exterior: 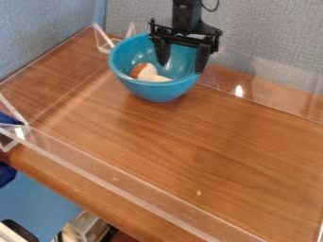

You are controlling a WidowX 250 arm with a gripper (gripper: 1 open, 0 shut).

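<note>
A turquoise bowl (161, 87) stands at the back of the wooden table, holding a small orange-and-white object (149, 74). The black gripper (179, 55) hangs from above over the bowl, its fingers reaching down around the rim's height, open, with nothing seen held between them. The lower tips are partly hard to make out against the bowl.
The wooden table (202, 170) is clear in the middle and front. Grey textured walls stand behind and to the left. White plastic pieces sit at the back left corner, and a dark blue object (7, 121) is at the left edge.
</note>
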